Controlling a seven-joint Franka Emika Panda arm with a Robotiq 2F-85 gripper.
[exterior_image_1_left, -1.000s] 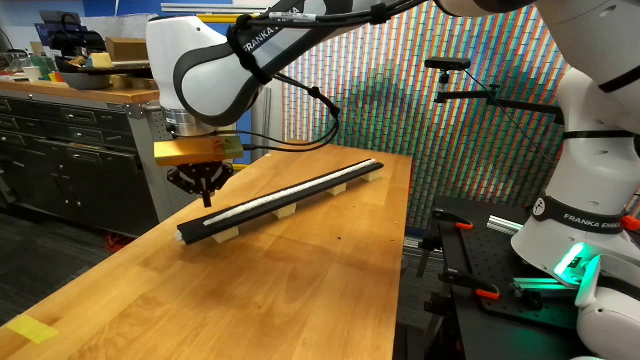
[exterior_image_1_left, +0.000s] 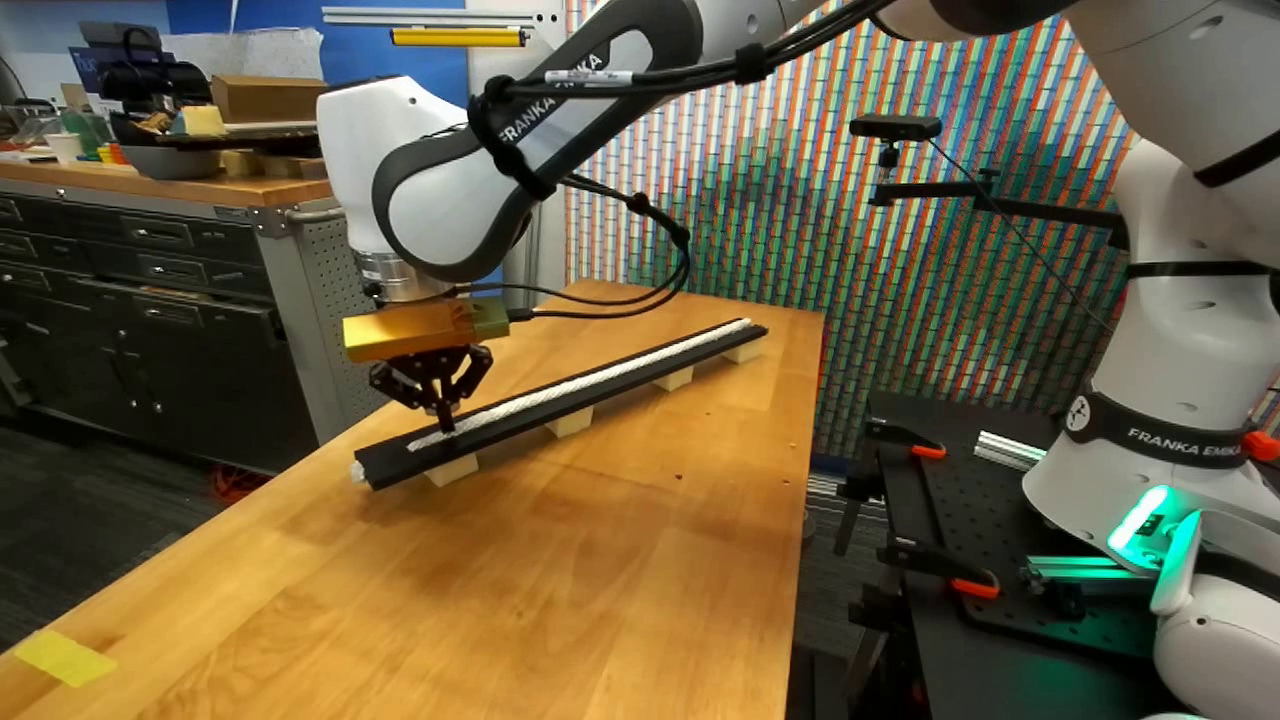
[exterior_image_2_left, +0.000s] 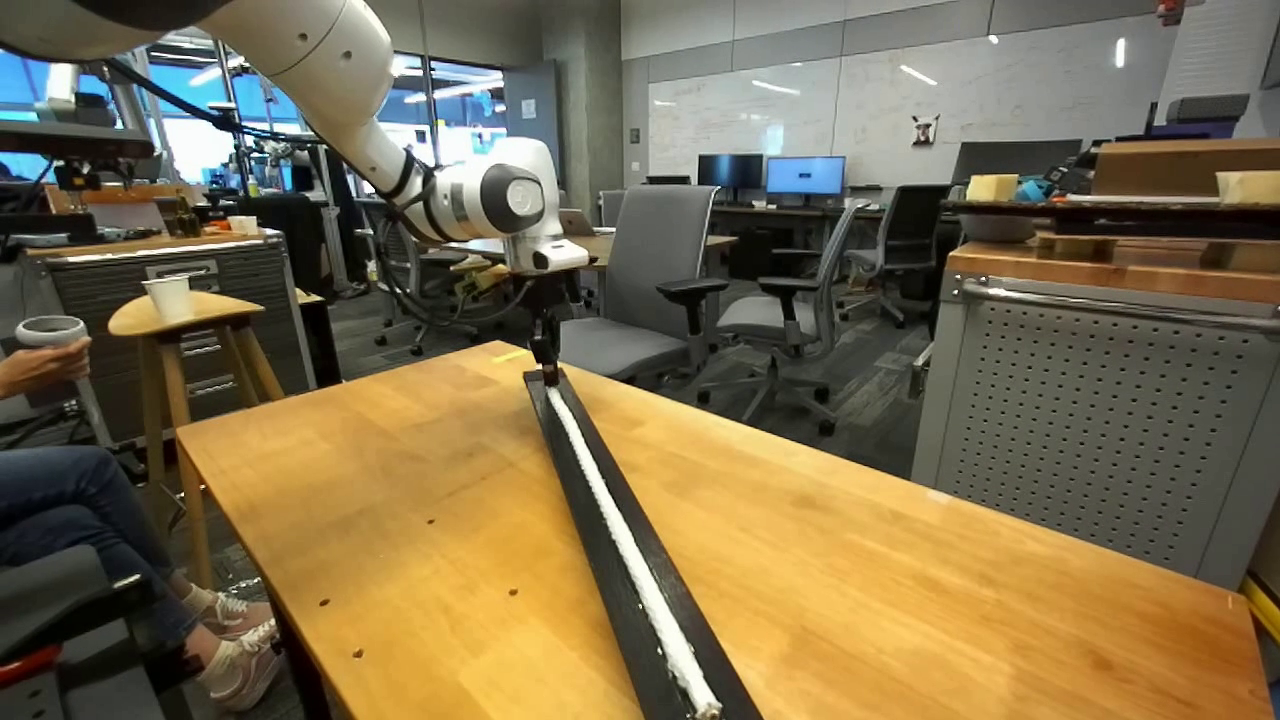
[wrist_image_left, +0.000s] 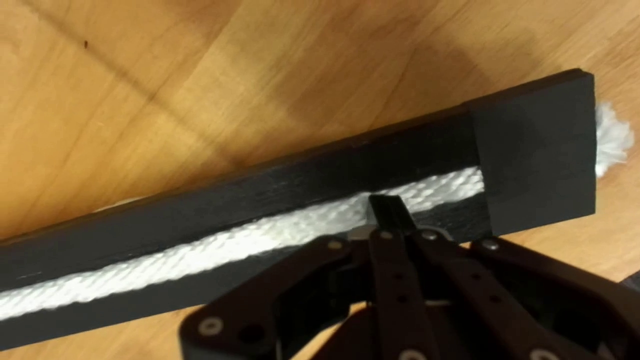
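A long black channel (exterior_image_1_left: 600, 382) runs across the wooden table, raised on pale blocks. White braided rope (wrist_image_left: 204, 255) lies along its groove. Near one end, the rope passes under a black cover (wrist_image_left: 537, 159), and a frayed white end (wrist_image_left: 613, 139) sticks out past it. My gripper is shut, its fingertips over the rope close to the cover; nothing shows clearly between them. From outside, the gripper (exterior_image_1_left: 446, 422) points straight down at the channel's near-left end. Whether the tips press on the rope is hard to tell.
Pale blocks (exterior_image_1_left: 571, 422) support the channel. Bare wooden table (exterior_image_1_left: 600, 576) spreads on both sides of it. Yellow tape (exterior_image_1_left: 66, 656) marks a table corner. A seated person (exterior_image_2_left: 84, 528) is beside the table, and grey chairs (exterior_image_2_left: 654, 276) stand beyond it.
The arm has come down and slightly to the right in the first exterior view. Its fingertips went from above and behind the channel to the rope. The channel looks unmoved.
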